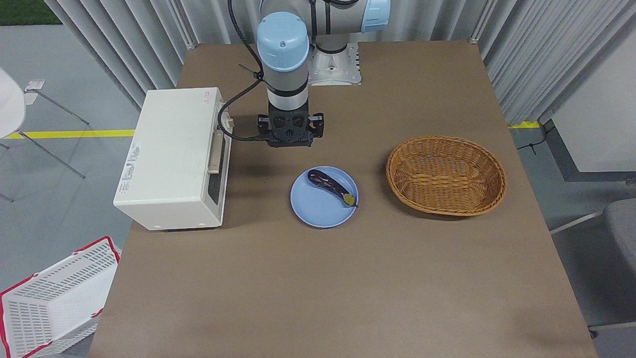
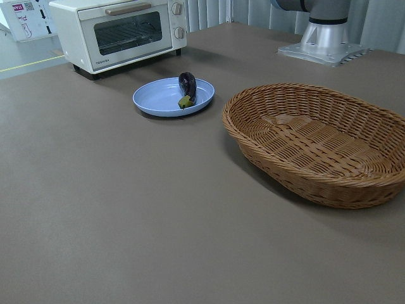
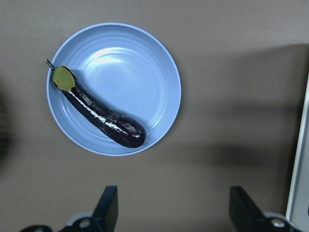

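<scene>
A dark purple eggplant (image 1: pixel 325 184) with a green cap lies on a light blue plate (image 1: pixel 316 209) at the middle of the table. In the wrist view the eggplant (image 3: pixel 101 113) lies diagonally across the lower left of the plate (image 3: pixel 135 72). My gripper hangs above the table, behind the plate in the front view; in the wrist view its two fingers stand wide open with nothing between them.
A white toaster oven (image 1: pixel 161 155) stands left of the plate, its edge at the right of the wrist view. A wicker basket (image 1: pixel 445 176) sits to the right. The front of the table (image 1: pixel 334 298) is clear.
</scene>
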